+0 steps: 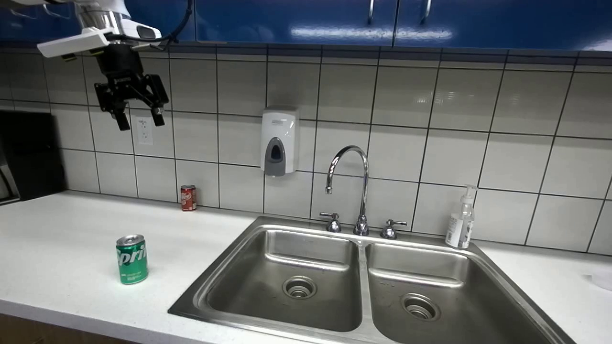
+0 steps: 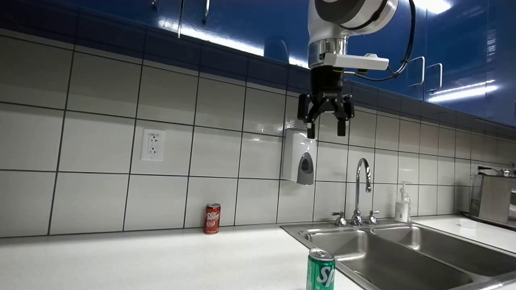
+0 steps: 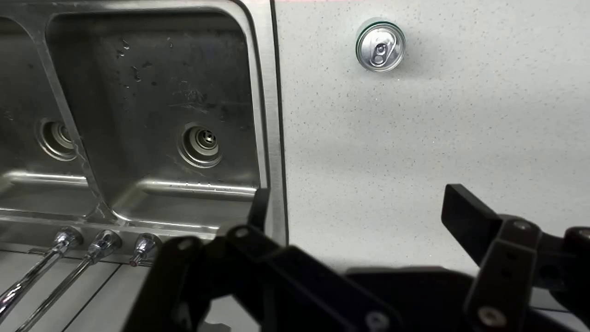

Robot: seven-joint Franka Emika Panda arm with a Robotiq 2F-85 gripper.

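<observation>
My gripper [image 1: 139, 121] hangs high above the counter, open and pointing down, with nothing between its fingers. In the wrist view its two fingers [image 3: 470, 221] stand wide apart over bare counter. A green Sprite can [image 1: 132, 261] stands upright on the counter left of the sink; from above, only the top of that can [image 3: 381, 46] shows, well away from the fingers. Against the tiled wall stands a small red Dr Pepper can [image 2: 211, 219], also upright. The wrist view does not show the red can.
A double steel sink [image 1: 365, 275] with a tall chrome faucet [image 1: 365, 189] takes up the counter's middle. Behind it is a clear pump bottle [image 1: 460, 223]. A soap dispenser [image 1: 279, 142] hangs on the wall, under blue cabinets [image 1: 292, 17]. The counter [image 1: 63, 246] around the cans is clear.
</observation>
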